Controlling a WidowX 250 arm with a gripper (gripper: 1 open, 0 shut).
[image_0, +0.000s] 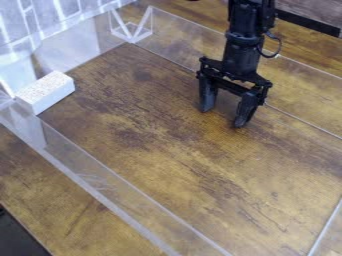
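The black robot arm reaches down from the top right, its gripper (225, 104) low over the wooden floor (160, 160) inside a clear-walled enclosure. The two dark fingers stand apart, with no object visible between them.
A white speckled block (46, 92) lies at the left beside the transparent wall (94, 175). The middle and front of the wooden floor are bare. Clear walls also run along the back and right, and a white curtain hangs at the top left.
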